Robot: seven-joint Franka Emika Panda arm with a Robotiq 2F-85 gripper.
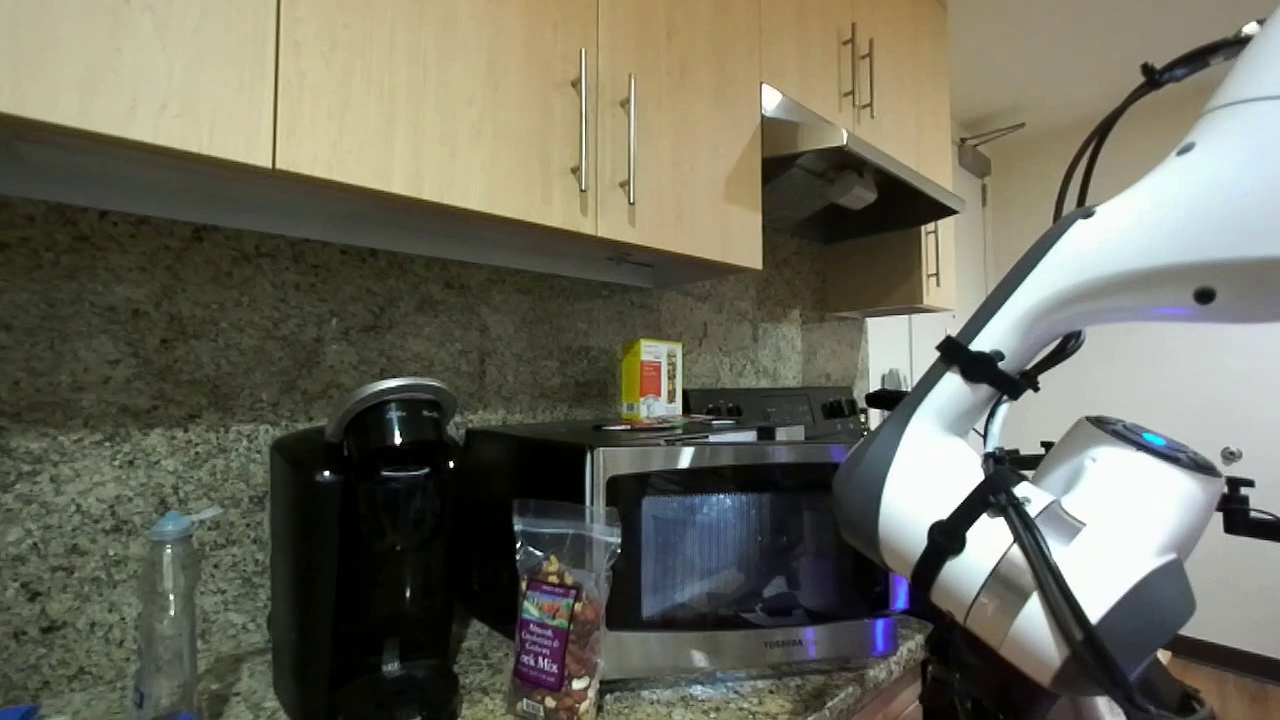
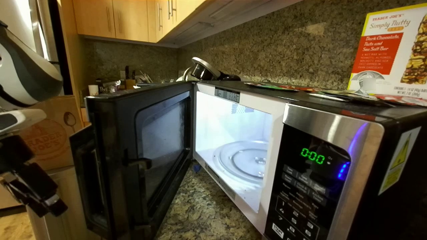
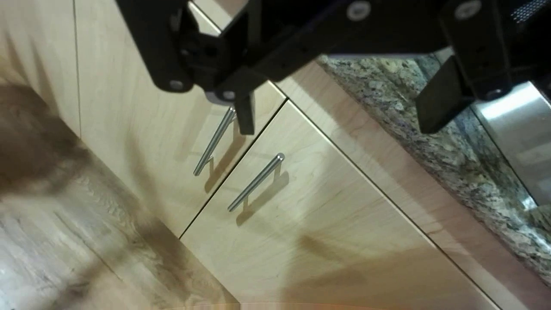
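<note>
The microwave [image 2: 332,120] stands on the granite counter with its door [image 2: 136,160] swung wide open. Inside, the lit cavity holds a glass turntable [image 2: 244,160] with nothing on it. From the other side, the steel-framed outer face of the door [image 1: 744,456] shows. My gripper is open in the wrist view, its fingers [image 3: 246,113] far apart with nothing between them. Below it are cabinet fronts and the floor. In exterior view 2 the gripper [image 2: 50,200] hangs left of the door's free edge, apart from it. Its fingertips are out of sight in exterior view 1.
A black coffee maker [image 1: 384,552], a bag of nut mix [image 1: 558,624] and a clear bottle [image 1: 168,618] crowd the counter beside the microwave. A bar box [image 2: 388,52] and several flat packets [image 2: 340,96] lie on top. Lower cabinet handles [image 3: 255,183] stick out.
</note>
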